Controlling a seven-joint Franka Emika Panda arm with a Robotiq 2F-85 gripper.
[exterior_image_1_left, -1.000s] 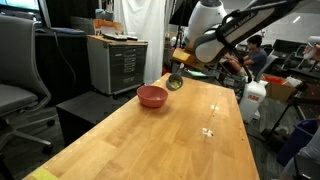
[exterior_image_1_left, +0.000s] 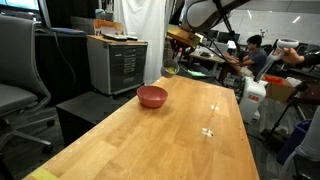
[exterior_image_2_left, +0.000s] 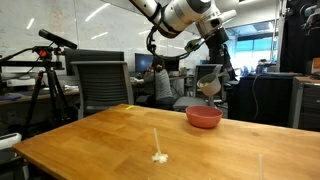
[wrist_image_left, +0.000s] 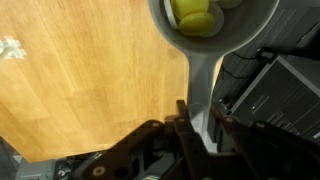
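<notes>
A grey pan or ladle (wrist_image_left: 215, 42) with a long handle (wrist_image_left: 201, 82) hangs in the air, and my gripper is around its handle. Several yellow and pale rounded pieces (wrist_image_left: 196, 22) lie inside the pan; its far side is cut off by the frame edge. In exterior view 1 the pan (exterior_image_1_left: 170, 68) is above and a little right of the red bowl (exterior_image_1_left: 152, 96) in the picture, apart from it. Exterior view 2 has the pan (exterior_image_2_left: 209, 84) over the red bowl (exterior_image_2_left: 204, 117). The bowl's inside is hard to make out.
A small white object (exterior_image_1_left: 207, 132) lies on the wooden table (exterior_image_1_left: 150, 140), and a thin stick appears at it in exterior view 2. Most of the tabletop is clear. An office chair (exterior_image_1_left: 20, 75) and a drawer cabinet (exterior_image_1_left: 118, 65) stand beyond the edge.
My gripper and the pan have risen from near the bowl's height. The gripper and pan shifted slightly up. The pan now shows less of its inside; the bowl has stayed put.
</notes>
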